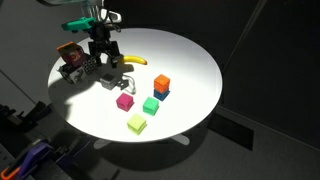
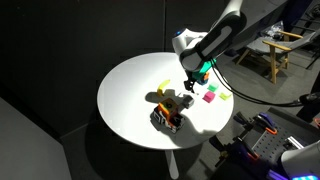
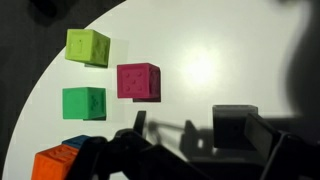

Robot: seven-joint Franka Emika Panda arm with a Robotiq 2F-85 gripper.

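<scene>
My gripper (image 1: 104,62) hangs open above the table's far left part, with nothing seen between its fingers. A small grey block (image 1: 108,81) lies below and in front of it. In the wrist view the dark block (image 3: 235,120) appears near the right finger, and the left finger (image 3: 140,122) stands well apart from it. Out to the side lie a magenta cube (image 3: 138,81), a green cube (image 3: 84,103) and a yellow-green cube (image 3: 87,47). An orange cube (image 1: 162,83) rests on a blue one (image 1: 161,95).
A yellow banana-like object (image 1: 133,60) lies behind the gripper. At the left edge stands a dark basket (image 1: 75,72) with a red-orange item (image 1: 69,51) in it. A small pale object (image 1: 130,84) sits beside the grey block. The white table's right side (image 1: 197,75) is bare.
</scene>
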